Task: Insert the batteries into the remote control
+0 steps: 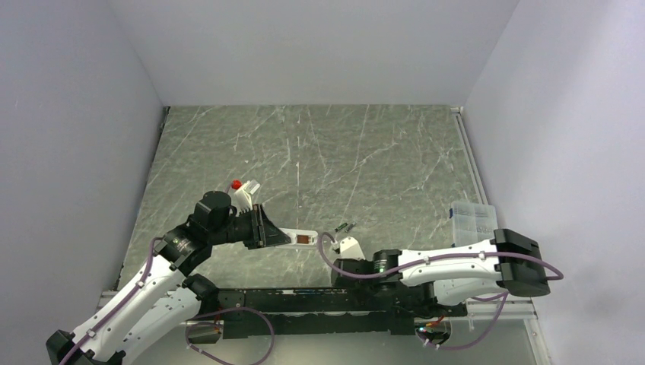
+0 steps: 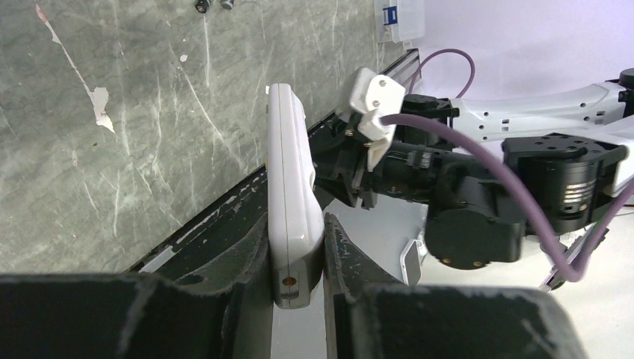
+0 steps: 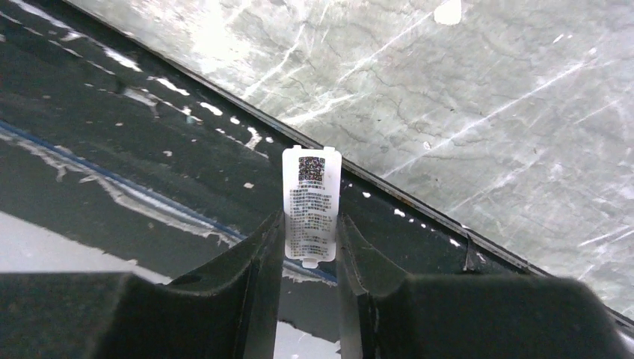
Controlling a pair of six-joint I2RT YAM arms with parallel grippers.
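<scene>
My left gripper (image 1: 270,234) is shut on the white remote control (image 1: 304,238), whose rear end shows a brown battery bay in the top view; the left wrist view shows the remote (image 2: 288,187) edge-on between the fingers. My right gripper is shut on a white battery cover (image 3: 310,198) with a printed label, held above the black front edge of the table; in the top view its fingers are hidden by the arm. Two small batteries (image 1: 344,226) lie on the marble table beside the right arm.
A clear plastic organiser box (image 1: 473,220) lies at the right edge of the table (image 1: 319,152). A red object (image 1: 236,184) shows behind the left arm. The back and middle of the table are clear.
</scene>
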